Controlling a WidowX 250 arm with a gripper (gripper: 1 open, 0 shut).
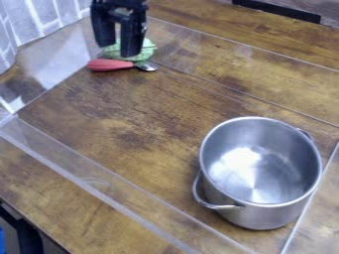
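The black gripper (118, 32) hangs at the top left, over a green item (139, 50) and a red-handled utensil (113, 64) with a metal end. Its fingers point down with a gap between them; whether anything is between them is hard to see. A steel pot (259, 171) with side handles stands at the lower right, empty.
The wooden table (133, 129) is clear in the middle. Clear plastic strips (79, 174) run along the left, front and right. A pale cloth or curtain (24, 25) is at the upper left.
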